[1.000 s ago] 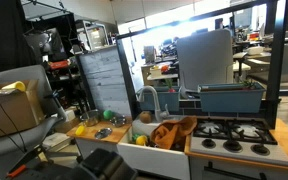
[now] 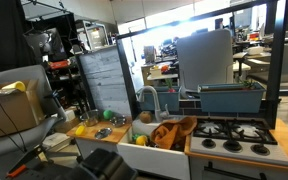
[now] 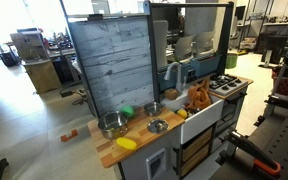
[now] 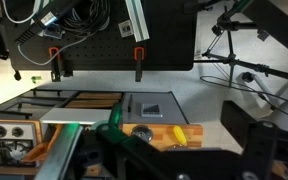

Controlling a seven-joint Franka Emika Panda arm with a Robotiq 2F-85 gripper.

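Note:
Looking down in the wrist view, my gripper is open, its dark fingers apart over the floor and counter edge, nothing held. A toy kitchen counter carries a steel pot, a smaller metal bowl and a yellow item. Behind the pot sits something green. The white sink holds an orange-brown cloth-like item and a yellow piece. The gripper cannot be made out clearly in the exterior views.
Right of the sink is a stove with black burners. A curved faucet rises behind the sink. A black table with clamps and cables lies across from the counter. Bare floor separates them.

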